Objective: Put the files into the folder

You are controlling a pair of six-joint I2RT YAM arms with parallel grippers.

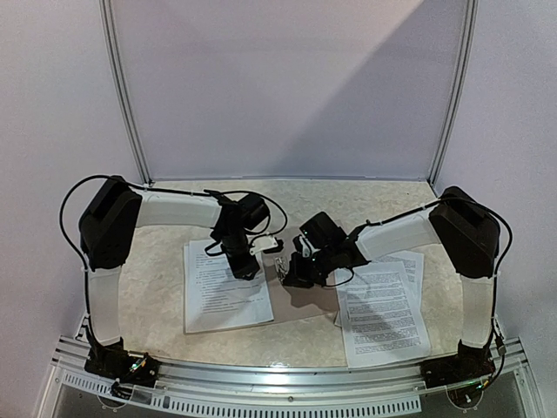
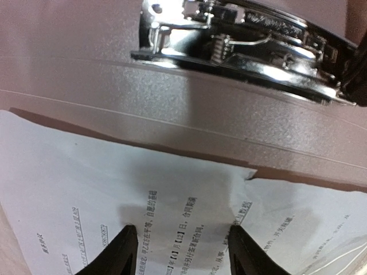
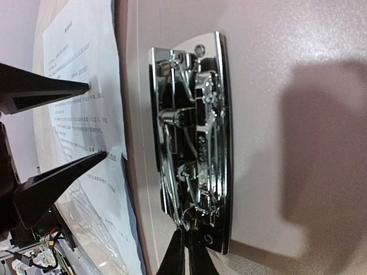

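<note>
An open folder [image 1: 305, 305] lies mid-table, its metal clip [image 3: 195, 132] beside the left stack of papers [image 1: 222, 300]. My left gripper hangs over that stack's edge next to the clip, fingers apart, part open, with printed paper below them. My right gripper is shut at the near end of the clip, its tips at the metal; nothing clear shows between them. The left gripper's fingers also reach into the right wrist view from the left.
A second set of printed sheets [image 1: 383, 318] lies at the right, partly overlapping. The back strip of table [image 1: 287, 196] is clear. Both arms are close together over the middle.
</note>
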